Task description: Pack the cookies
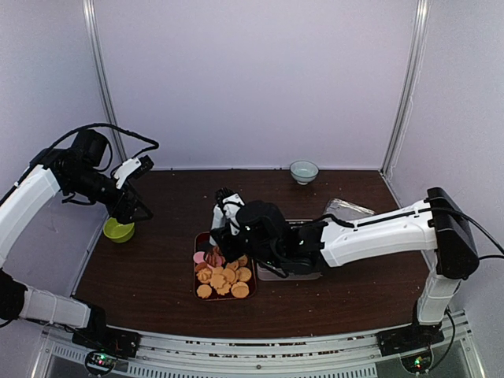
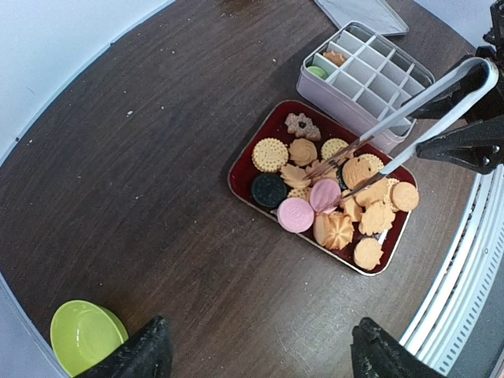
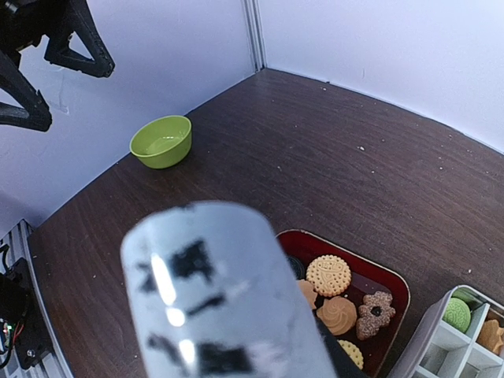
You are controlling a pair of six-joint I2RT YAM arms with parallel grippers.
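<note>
A red tray (image 2: 264,198) of assorted cookies sits mid-table, beside a compartmented box (image 2: 315,83) holding a green and a brown cookie in two cells. My right gripper holds a pair of metal tongs down among the cookies near a pink cookie (image 2: 325,194), tips apart; whether anything is between them is unclear. In the right wrist view a metal part fills the lower middle and hides part of the tray. My left gripper (image 1: 135,211) hangs open above the left of the table, empty.
A green bowl (image 1: 118,232) stands at the left edge, a pale bowl (image 1: 304,172) at the back. A clear lid (image 2: 358,16) lies by the box. The left middle of the table is clear.
</note>
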